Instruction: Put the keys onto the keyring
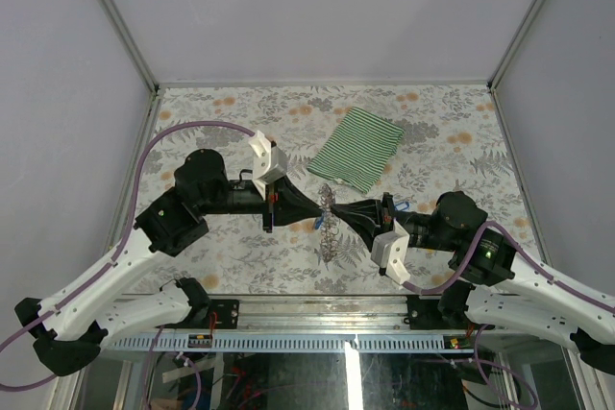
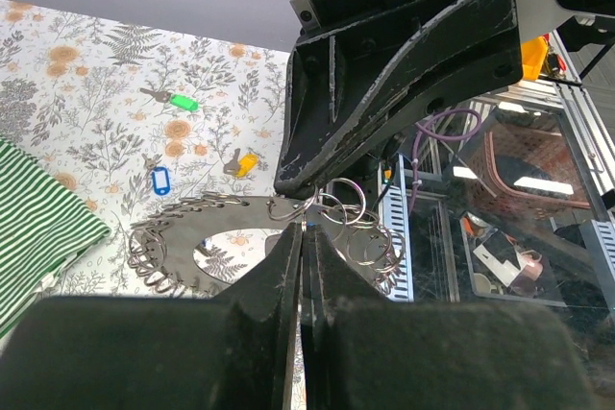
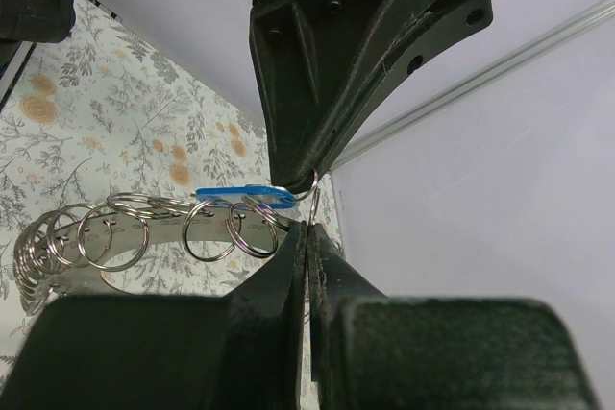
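In the right wrist view, a curved metal strip carries several wire rings along its edge, well above the table. One thin wire ring runs into the tips of my shut right gripper. Across from it, the tip of my left gripper touches the ring, with a blue-tagged key close beside that tip. In the left wrist view, wire also reaches my shut left gripper's fingertips. Whether those hold the wire or part of the key is hidden. The strip hangs between both grippers.
On the patterned tabletop lie a green key, a blue key and a yellow key. A green striped cloth lies toward the back. The back left of the table is clear.
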